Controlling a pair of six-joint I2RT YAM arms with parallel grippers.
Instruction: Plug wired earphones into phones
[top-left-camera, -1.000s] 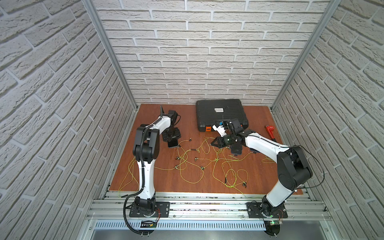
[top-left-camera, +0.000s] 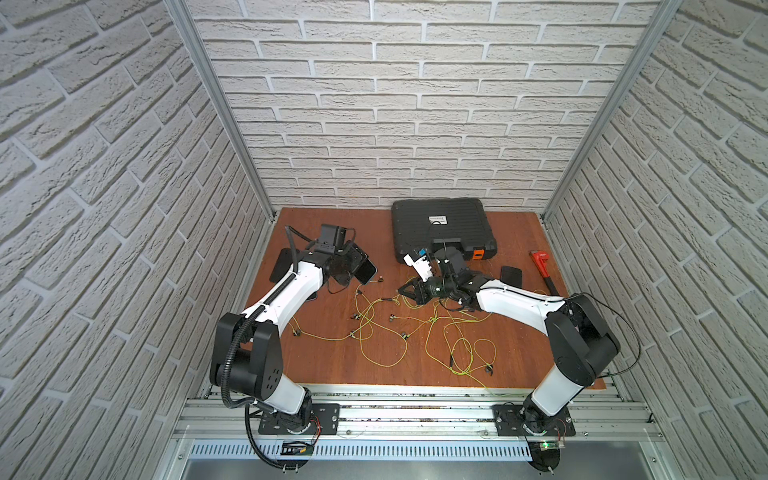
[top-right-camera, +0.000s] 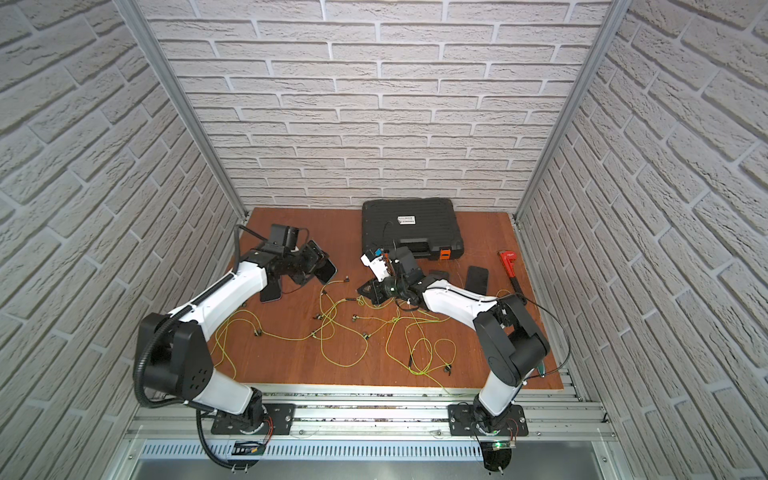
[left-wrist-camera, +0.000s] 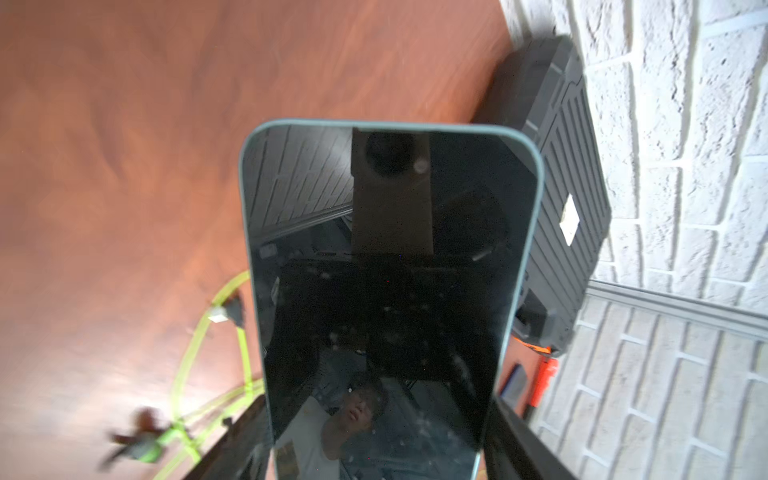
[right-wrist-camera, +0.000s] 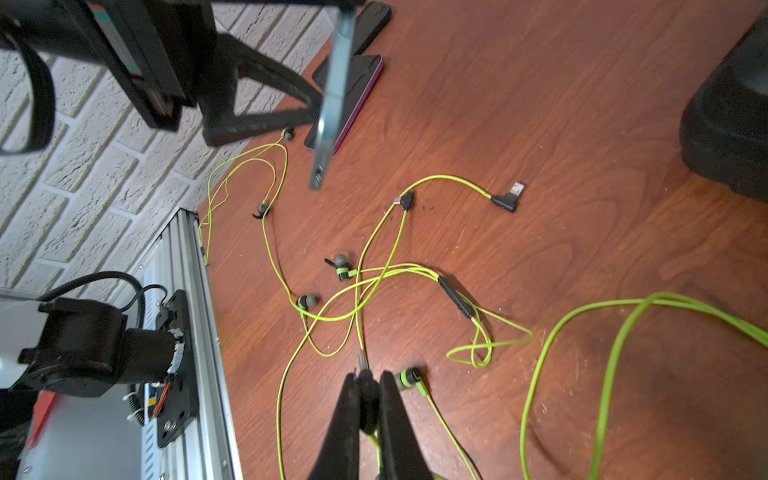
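In the left wrist view a black phone (left-wrist-camera: 392, 296) with a pale rim fills the middle, held up by my left gripper (top-left-camera: 353, 261). My right gripper is shut on a dark earphone plug, with yellow cable at it, above the table in the middle. In the right wrist view the phone's edge (right-wrist-camera: 331, 104) is seen at the upper left, apart from the plug. Yellow earphones with a loose angled connector (right-wrist-camera: 505, 200) and several earbuds (right-wrist-camera: 342, 264) lie tangled on the table.
A black hard case (top-left-camera: 440, 224) lies at the back. Other phones (top-left-camera: 510, 277) rest at left and right, and a red tool (top-left-camera: 540, 264) on the far right.
My left gripper has raised and tilted the phone, moving it rightward. My right gripper has moved a little to the left.
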